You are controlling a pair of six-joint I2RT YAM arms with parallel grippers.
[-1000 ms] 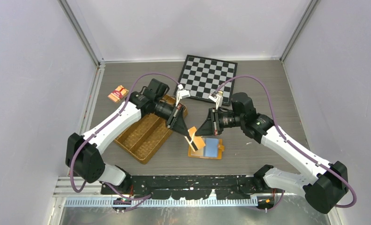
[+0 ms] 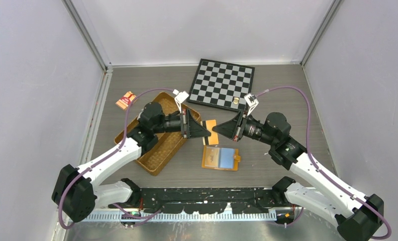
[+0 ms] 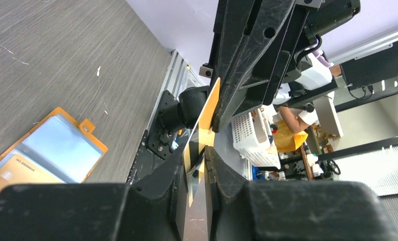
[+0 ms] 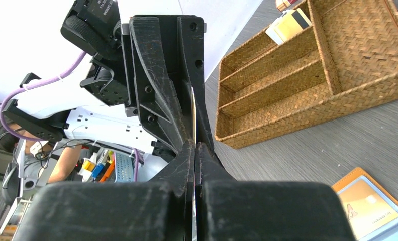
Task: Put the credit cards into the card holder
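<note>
Between my two grippers stands a yellow credit card point(image 2: 213, 139) with a black stripe. My right gripper is shut on it; from there the card shows only as a thin edge. My left gripper has its fingers apart, one on each side of the card's striped end, with a gap visible. The open card holder point(image 2: 226, 157), orange with a blue side and a beige side, lies flat on the table just nearer the front than the card. In the left wrist view the holder point(image 3: 61, 145) is partly cut off.
The divided wicker basket point(image 2: 159, 155) sits under my left arm, with cards point(image 4: 290, 25) in one compartment. A chessboard point(image 2: 222, 83) lies at the back, and a red-and-yellow packet point(image 2: 126, 100) at the far left. Right of the holder, the table is clear.
The card has turned from tilted to nearly straight and moved away from the holder towards the back. My left gripper has swung level, and the right has shifted rightward and back.
</note>
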